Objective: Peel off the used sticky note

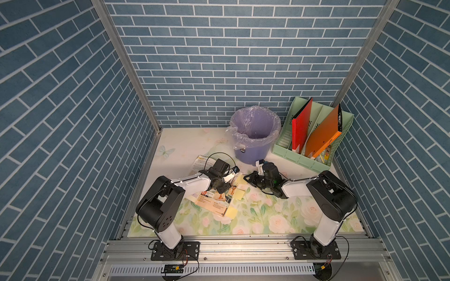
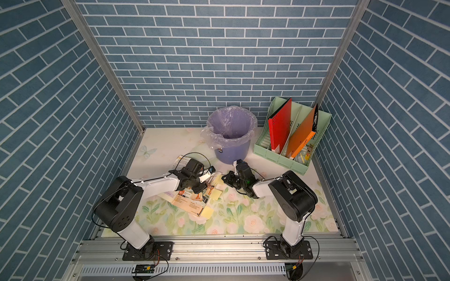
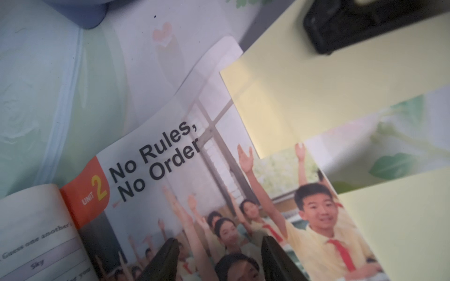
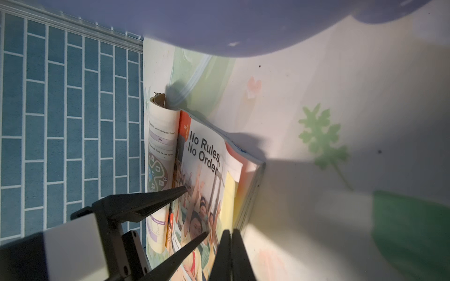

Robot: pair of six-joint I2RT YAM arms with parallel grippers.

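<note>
An open book [image 1: 213, 201] lies on the desk, pale yellow sticky notes [image 1: 240, 192] along its right edge. In the left wrist view a note [image 3: 276, 103] overlaps the "No Rules, No Order" page [image 3: 154, 159], with another note [image 3: 398, 220] below; a black gripper part crosses the upper note. My left gripper is over that page, fingers apart, nothing visible between them. My right gripper is at the book's right side, shut, nothing showing between its fingers.
A purple lined bin [image 1: 253, 149] stands behind the grippers. A green file holder [image 1: 300, 161] with red and orange folders is at back right. The desk's front strip is mostly clear.
</note>
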